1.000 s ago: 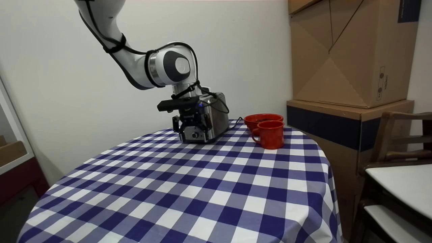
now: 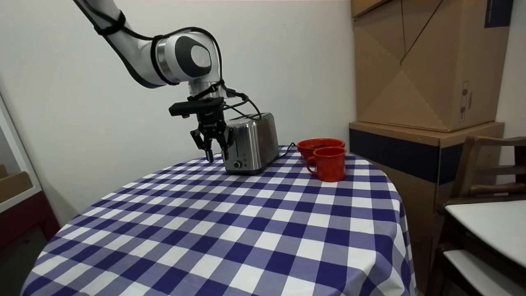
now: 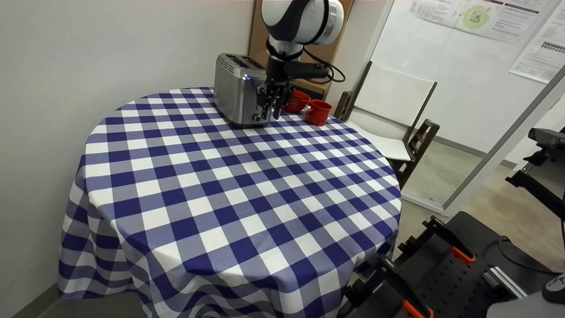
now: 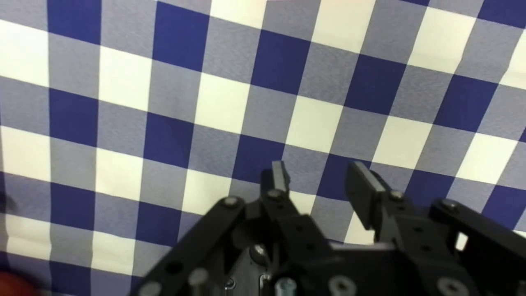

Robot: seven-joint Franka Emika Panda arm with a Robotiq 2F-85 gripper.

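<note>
My gripper [image 2: 217, 155] hangs over the table beside the control end of a silver toaster [image 2: 261, 140]. From the second exterior side, the gripper [image 3: 270, 114] covers part of the toaster [image 3: 226, 87] near its knob. The wrist view shows the gripper's fingers [image 4: 280, 176] apart, with only checkered cloth in the gap. A piece of the toaster [image 4: 246, 278] shows beneath the gripper there. A red mug [image 2: 331, 165] stands upright in front of red bowls [image 2: 308, 143], to the toaster's right. Whether the gripper touches the toaster cannot be told.
A blue and white checkered cloth [image 2: 207, 222] covers the round table, and its front and middle are clear. Cardboard boxes [image 2: 409, 79] are stacked behind the table at the right. The toaster's cord [image 2: 289, 149] runs toward the bowls.
The arm has risen and moved left, away from in front of the toaster. My gripper's fingers have come closer together. The toaster, mug and bowls stand where they were.
</note>
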